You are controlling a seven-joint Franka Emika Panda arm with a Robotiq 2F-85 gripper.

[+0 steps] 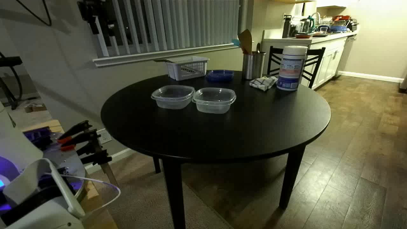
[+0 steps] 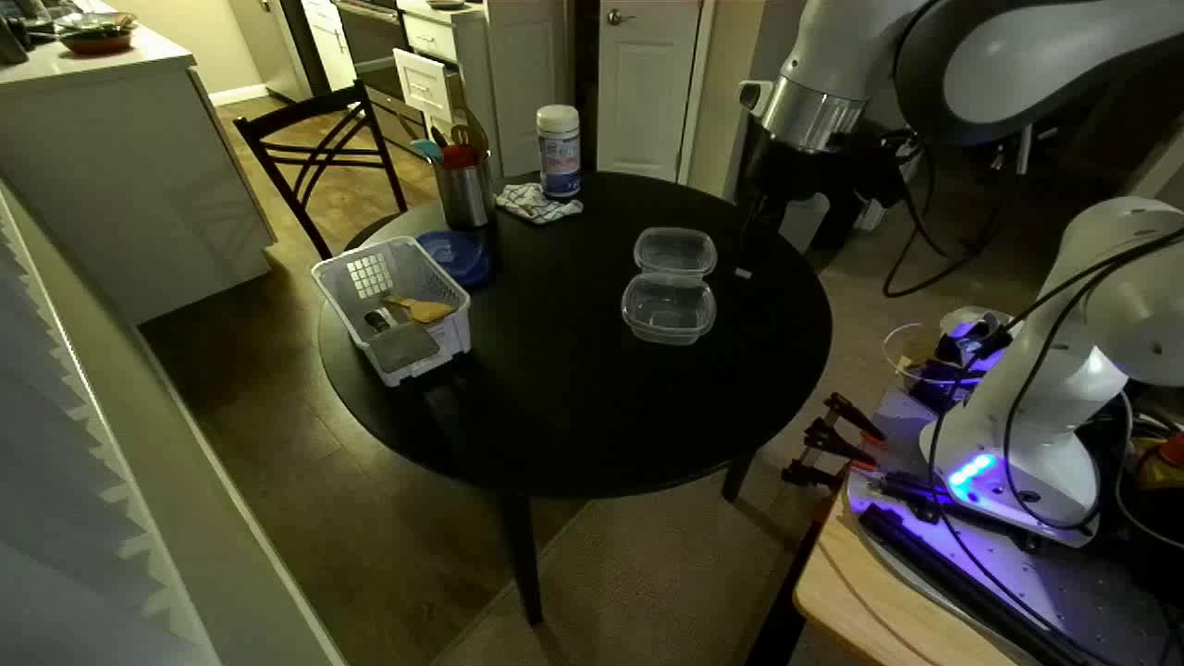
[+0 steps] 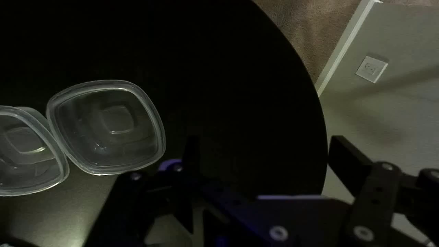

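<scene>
Two clear plastic containers stand side by side on the round black table (image 1: 259,122): one nearer the window (image 1: 173,102), the other (image 1: 214,107) beside it. Both look empty, and in the wrist view their rims meet or overlap. My gripper is open, its dark fingers spread wide with nothing between them. It hangs near the table's edge on the robot's side, and the containers lie off to the left in the wrist view. In exterior view 2 the gripper (image 2: 755,250) appears just right of the containers, partly lost in shadow.
A white basket (image 2: 416,261) holds a wooden utensil (image 2: 422,309) and other items. Near it are a blue dish (image 2: 455,257), a steel utensil holder (image 2: 466,194), a checked cloth (image 2: 536,204) and a wipes canister (image 2: 560,155). Much of the table's centre is bare.
</scene>
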